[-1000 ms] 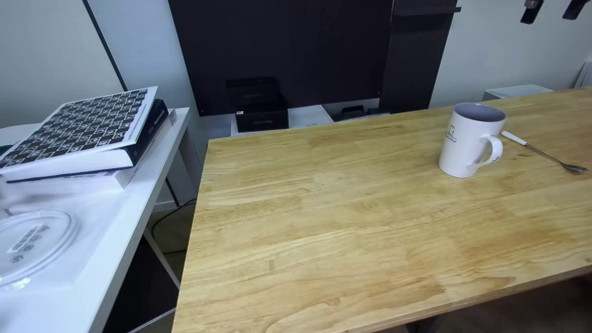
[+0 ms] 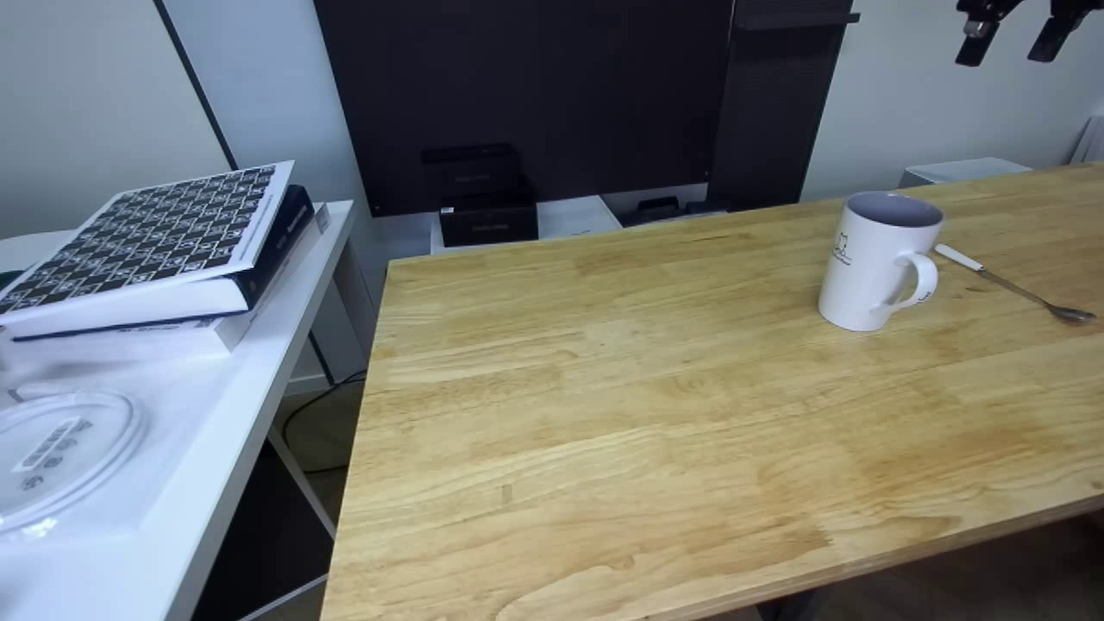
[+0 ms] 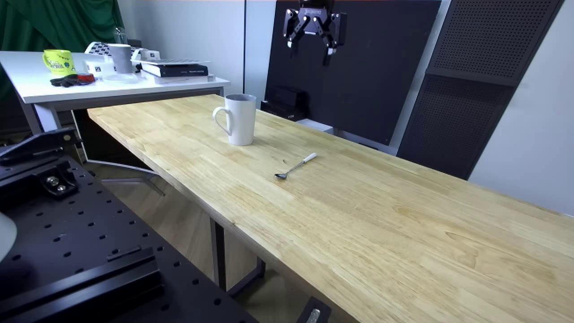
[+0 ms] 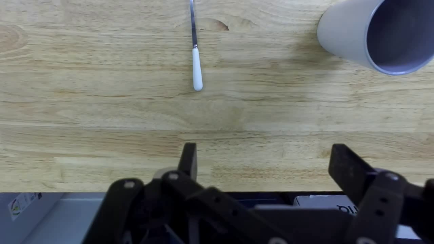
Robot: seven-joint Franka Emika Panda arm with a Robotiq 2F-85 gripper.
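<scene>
A tall white mug (image 2: 867, 271) with a grey inside stands upright on the wooden table, its handle towards the table's front. Beside it lies a spoon (image 3: 295, 167) with a white handle and a metal bowl; the wrist view cuts off the bowl end of the spoon (image 4: 197, 67). High above the tabletop hangs my gripper (image 3: 310, 53), its fingers wide apart and nothing between them. From the wrist, the gripper is over the table's back edge, with the spoon handle ahead of it and the mug (image 4: 350, 34) ahead to the right.
Much of the wooden table (image 2: 580, 414) is bare. A white side table (image 2: 222, 414) carries stacked books (image 2: 155, 238); a yellow mug (image 3: 59, 62) stands there too. Behind the wooden table are a dark panel (image 3: 366, 64) and boxes (image 2: 486, 222) at a lower level.
My gripper has come down slightly and shifted a little left in exterior view 1, so more of it shows. Mug and spoon have stayed put.
</scene>
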